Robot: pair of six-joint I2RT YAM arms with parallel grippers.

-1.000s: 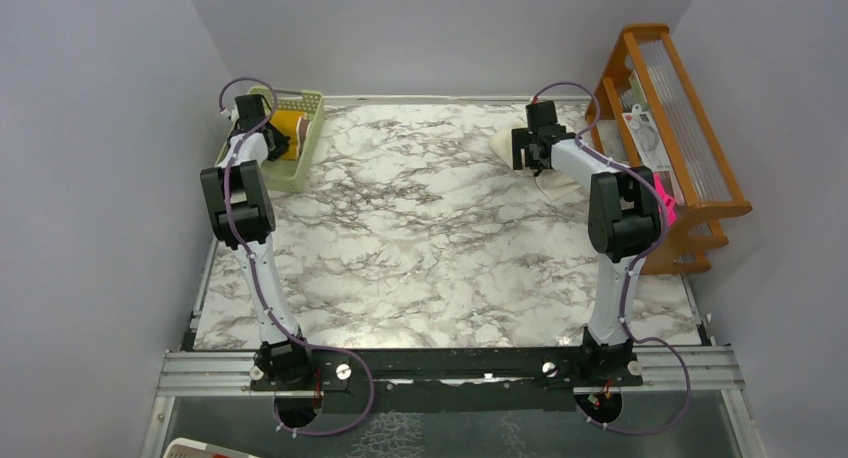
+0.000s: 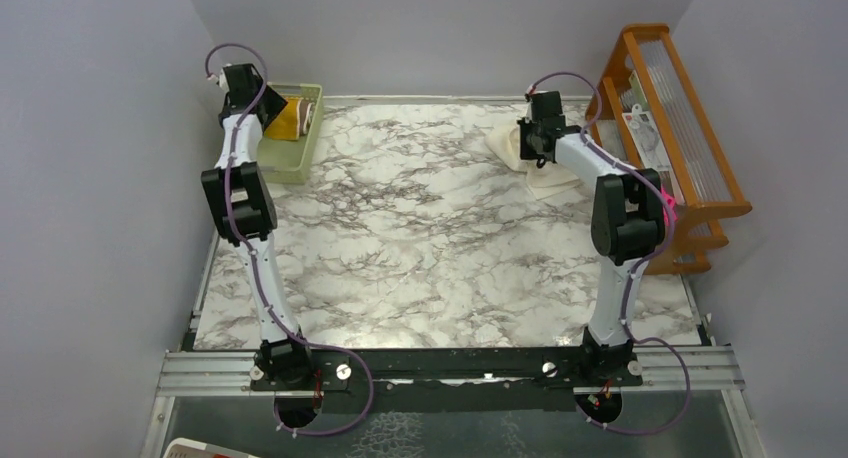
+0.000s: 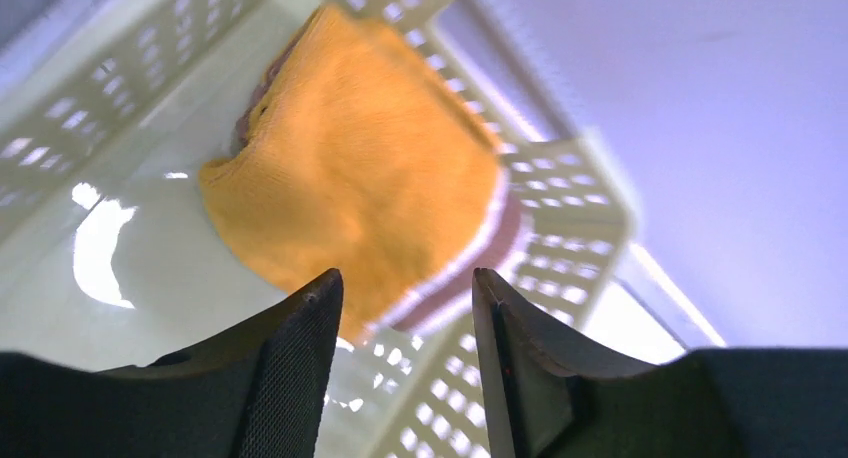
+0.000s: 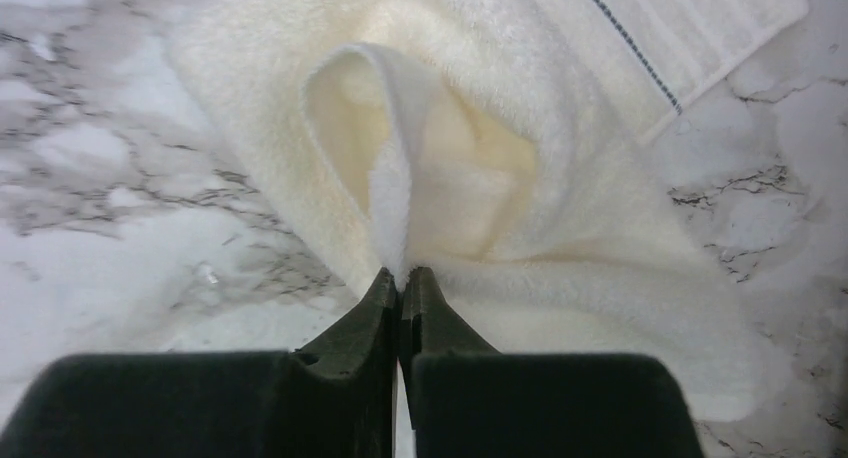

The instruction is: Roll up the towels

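Note:
My left gripper hangs over the green basket at back left, its fingers apart with nothing between them. Inside the basket lies a folded yellow towel with a brown, white-edged fold along one side. On the right side of the table a cream towel lies bunched and folded over, with a dark stitched line near one end. My right gripper is shut at a raised ridge of this towel, the cloth pinched at its fingertips.
A wooden rack with papers and pink items stands along the right edge beside the cream towel. Grey walls border the back and sides. The middle and front of the marble table are clear.
My left gripper has moved toward the back of the basket, showing more of the yellow towel. My right gripper has shifted slightly, with the cream towel moving a little under it.

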